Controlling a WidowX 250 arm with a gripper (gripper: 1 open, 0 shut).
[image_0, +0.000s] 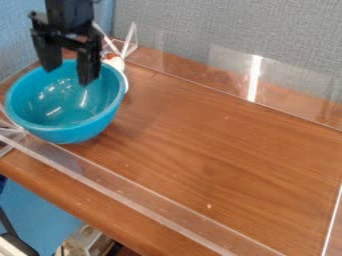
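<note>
My black gripper (67, 62) is at the upper left, slightly blurred, with its fingers spread open over the rear part of a turquoise bowl (64, 110). One finger hangs by the bowl's back rim, and whether it touches is unclear. Nothing shows between the fingers. The bowl stands upright at the left end of the wooden table and looks empty.
A small white object (118, 64) sits behind the bowl, partly hidden. Clear plastic walls (254, 78) edge the table, with grey padding behind. The middle and right of the table are bare.
</note>
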